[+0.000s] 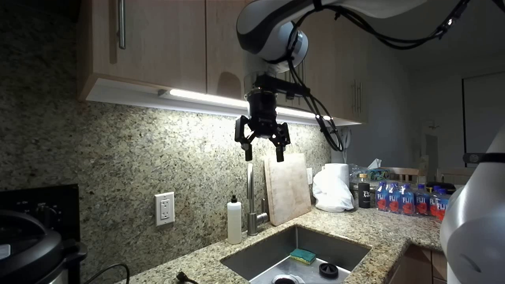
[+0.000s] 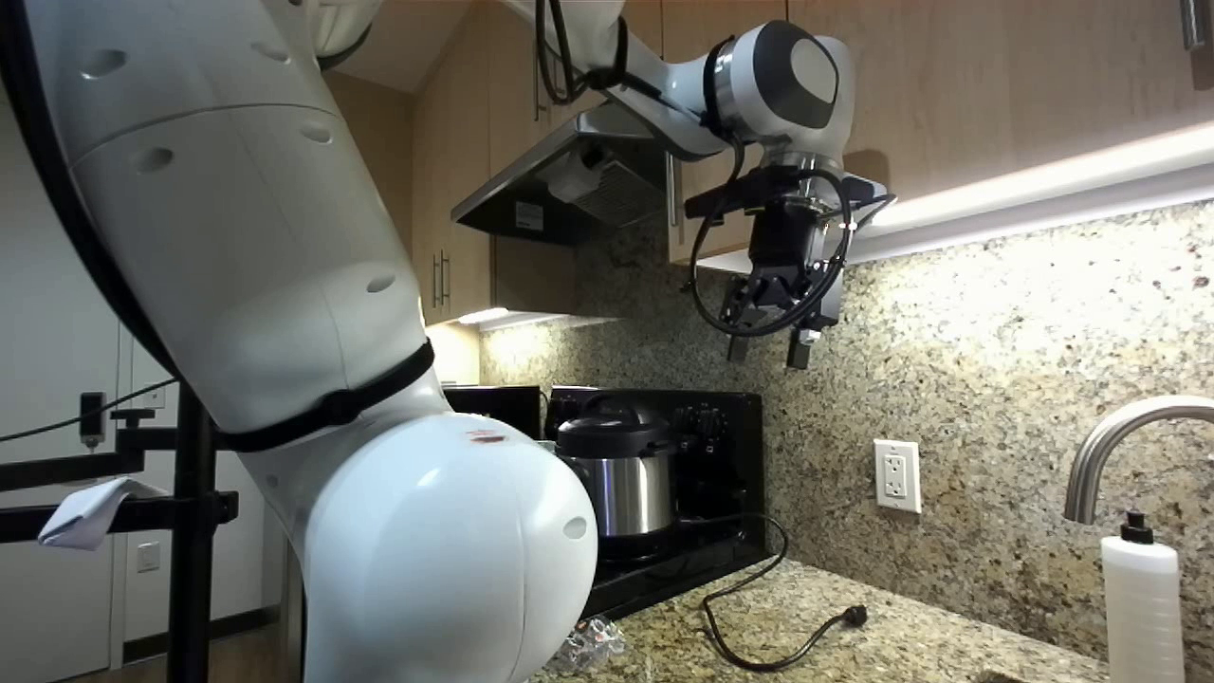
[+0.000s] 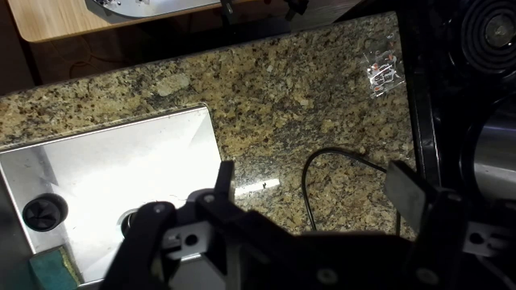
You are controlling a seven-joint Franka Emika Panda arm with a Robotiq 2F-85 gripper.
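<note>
My gripper (image 1: 264,158) hangs open and pointing down, high above the counter, with nothing between its fingers. In the second exterior view the same gripper (image 2: 768,353) is in front of the speckled backsplash, below the upper cabinets. Seen from the wrist, its two fingers (image 3: 405,193) stand wide apart over bare granite and a black cord (image 3: 305,181). To the left of them lies the steel sink (image 3: 193,145), holding a green sponge (image 3: 50,270) and a black drain stopper (image 3: 43,212). No object touches the gripper.
A soap bottle (image 1: 234,222) stands beside the faucet (image 1: 251,198), near a leaning cutting board (image 1: 288,189). Several water bottles (image 1: 407,201) line the far counter. A pressure cooker (image 2: 620,478) sits on the stove. Crumpled clear plastic (image 3: 384,72) lies by the stove edge.
</note>
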